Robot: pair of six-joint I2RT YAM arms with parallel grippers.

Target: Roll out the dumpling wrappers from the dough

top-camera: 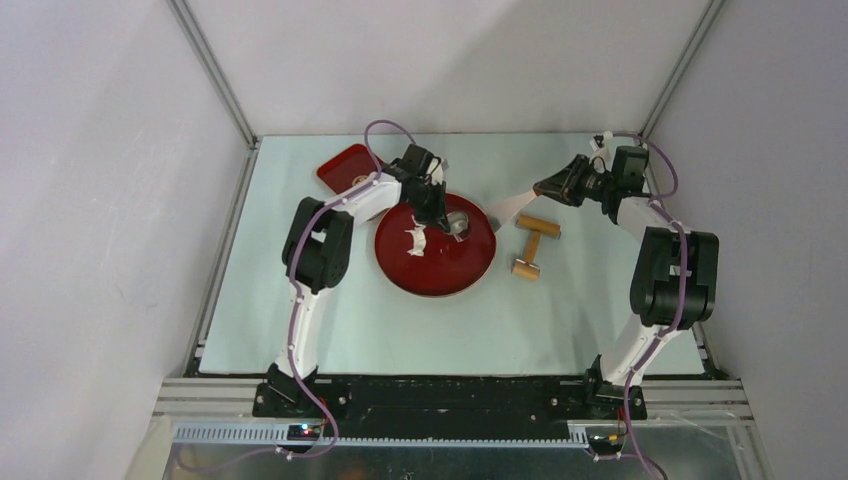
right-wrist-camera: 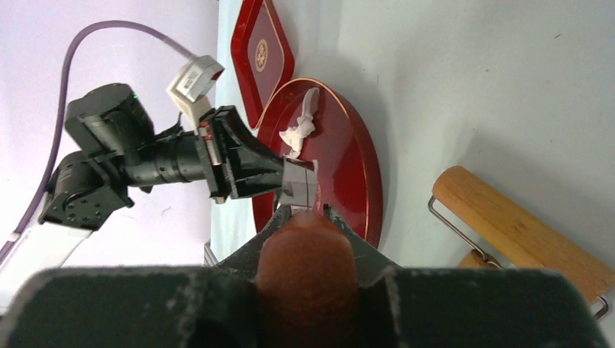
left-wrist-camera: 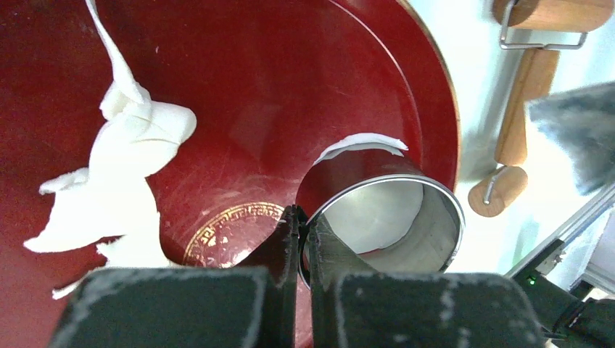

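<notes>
On the large red round tray (top-camera: 430, 268), my left gripper is shut on the rim of a steel ring cutter (left-wrist-camera: 435, 232), with a white round of dough (left-wrist-camera: 370, 217) inside it. Torn dough scraps (left-wrist-camera: 130, 181) lie left of it. My right gripper is shut on a scraper's wooden handle (right-wrist-camera: 304, 283); in the top view the metal scraper blade (top-camera: 512, 208) angles down-left to the tray's right edge. A wooden double-ended roller (top-camera: 533, 245) lies on the table right of the tray.
A small red rectangular tray (top-camera: 340, 160) sits behind at the back left, partly under the left arm. The front of the white table (top-camera: 450, 340) is clear, as is the back right. Walls bound the sides and back.
</notes>
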